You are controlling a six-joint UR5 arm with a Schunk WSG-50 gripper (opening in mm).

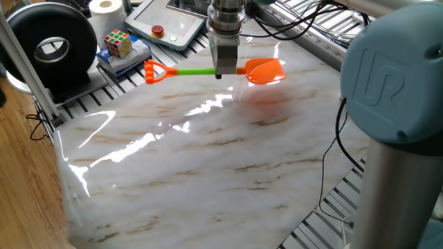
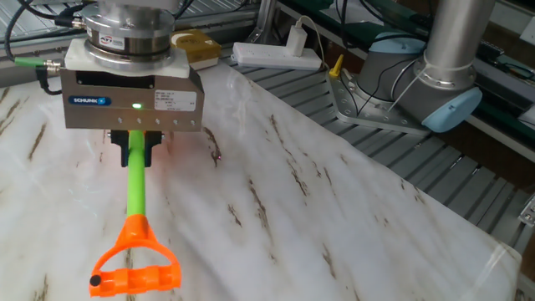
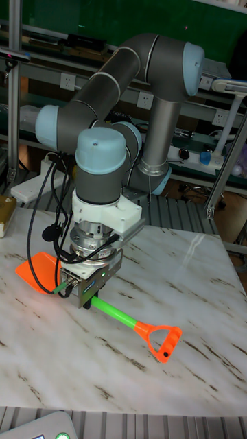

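Observation:
A toy shovel with an orange blade [image 1: 265,70], a green shaft [image 1: 196,71] and an orange D-shaped handle [image 2: 138,259] is held level. My gripper [image 2: 137,157] is shut on the shaft, its black fingers [image 2: 119,149] on either side of the green rod. An orange reflection on the marbled tabletop [image 1: 180,187] lies apart from the blade, so the shovel appears raised off the surface. In exterior view 3 the blade [image 3: 42,272] points to the left and the handle [image 3: 162,342] to the front right. The gripper body hides the middle of the shaft in exterior view 1.
Beyond the table's edge stand a black spool [image 1: 50,48], a Rubik's cube [image 1: 118,43] on a box, and a control tablet [image 1: 166,24] with a red button. A white power strip [image 2: 276,56] lies behind the table. The tabletop is otherwise clear.

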